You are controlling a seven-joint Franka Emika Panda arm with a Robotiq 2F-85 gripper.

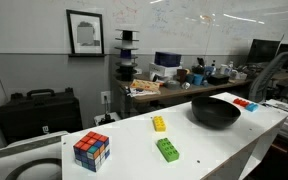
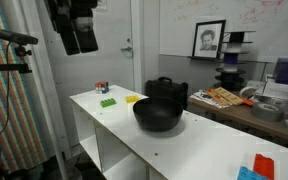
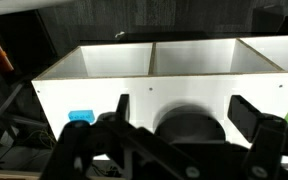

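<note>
In the wrist view my gripper stands open, its two dark fingers wide apart and nothing between them. It hangs high over the front edge of the white table (image 2: 199,150), well clear of everything. A black bowl (image 1: 215,114) sits on the table, partly visible below the finger gap in the wrist view. On one side of it lie a green brick (image 1: 168,150), a yellow brick (image 1: 159,124) and a large Rubik's cube (image 1: 92,151). Toward the other end are a blue brick (image 2: 250,174) and a red brick (image 2: 264,166).
White open compartments (image 3: 104,62) lie under the table's front edge. Behind the table, a wooden bench (image 1: 144,96) holds boxes and tools. A black case (image 1: 38,114) stands at the back left. Bare tabletop separates the bowl from the bricks.
</note>
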